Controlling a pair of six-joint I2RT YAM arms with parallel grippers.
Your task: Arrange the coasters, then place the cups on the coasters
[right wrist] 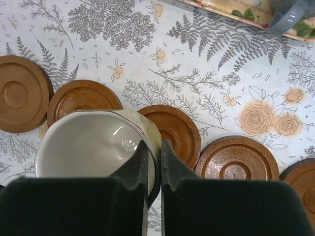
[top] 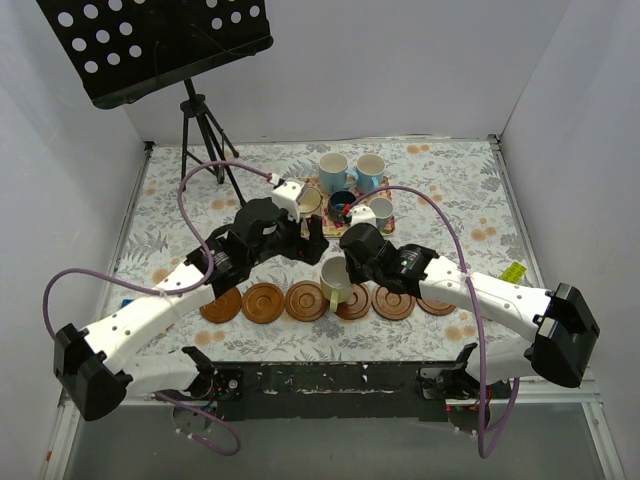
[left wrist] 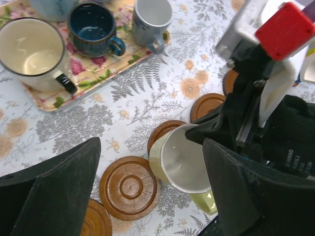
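Observation:
My right gripper is shut on the rim of a cream cup (right wrist: 88,147) with a pale green handle, which hangs tilted above the row of wooden coasters (top: 264,303); in the right wrist view its fingertips (right wrist: 168,150) pinch the rim. In the left wrist view the same cup (left wrist: 179,162) is at lower right, partly behind the fingers. My left gripper is open, just left of the cup, with nothing held.
A floral tray (left wrist: 93,73) with several mugs stands behind the coasters. A black music stand (top: 195,110) is at back left. The tablecloth either side of the tray is fairly clear.

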